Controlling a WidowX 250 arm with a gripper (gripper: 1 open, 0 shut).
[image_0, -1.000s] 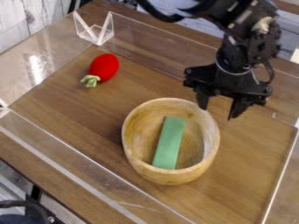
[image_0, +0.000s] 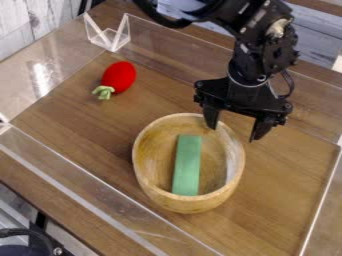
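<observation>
A beige oval bowl (image_0: 150, 160) sits at the centre front of the wooden table, with a green block (image_0: 186, 165) lying inside it. My black gripper (image_0: 238, 112) hangs just behind the bowl's back-right rim, low over the table, fingers spread open with nothing visible between them. A red vegetable with a green stem (image_0: 118, 76) lies at the back left, well apart from the gripper.
A small clear plastic holder (image_0: 107, 35) stands at the back left corner. The wooden table (image_0: 67, 120) is clear on the left and to the right of the bowl. Its edge runs along the right side.
The gripper has shifted a little left and lower, nearer the bowl's rim. The bowl appears slightly left of where it was; the red vegetable looks unchanged.
</observation>
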